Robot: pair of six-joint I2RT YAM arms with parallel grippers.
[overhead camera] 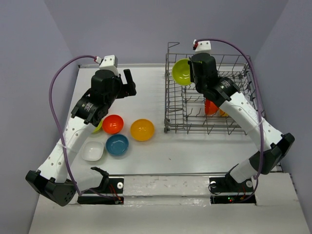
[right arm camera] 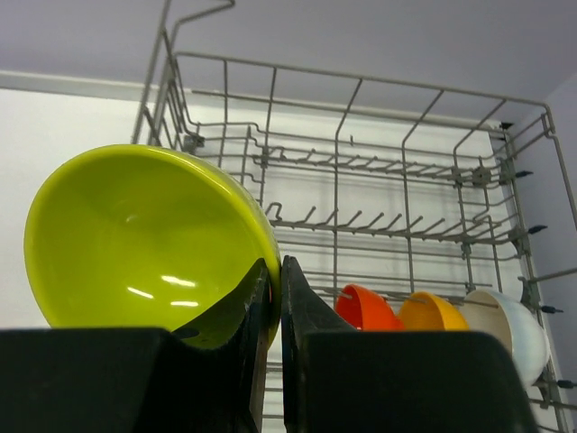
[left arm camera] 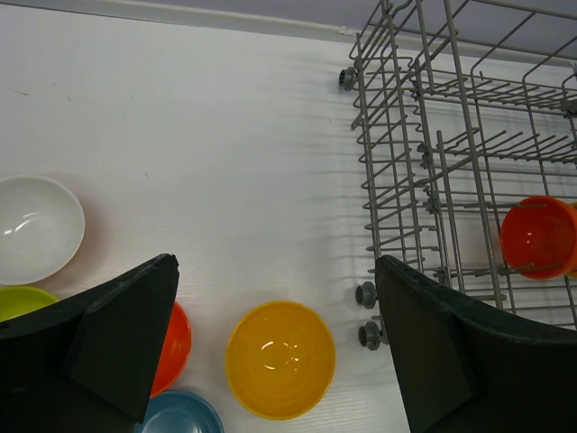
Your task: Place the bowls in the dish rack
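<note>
A lime-green bowl (overhead camera: 181,71) (right arm camera: 135,234) is pinched at its rim by my right gripper, over the back-left part of the wire dish rack (overhead camera: 166,105). In the rack stand red (right arm camera: 365,311), yellow (right arm camera: 428,311) and white (right arm camera: 514,338) bowls. My left gripper (overhead camera: 127,83) is open and empty above the table. Below it lie a red bowl (overhead camera: 113,124), a yellow bowl (overhead camera: 142,129), a blue bowl (overhead camera: 117,145), a white bowl (overhead camera: 92,150) and another green bowl (left arm camera: 22,299), partly hidden.
The back middle of the table (overhead camera: 146,87), left of the rack, is clear, as is the strip in front of the rack. Walls close in the back and both sides.
</note>
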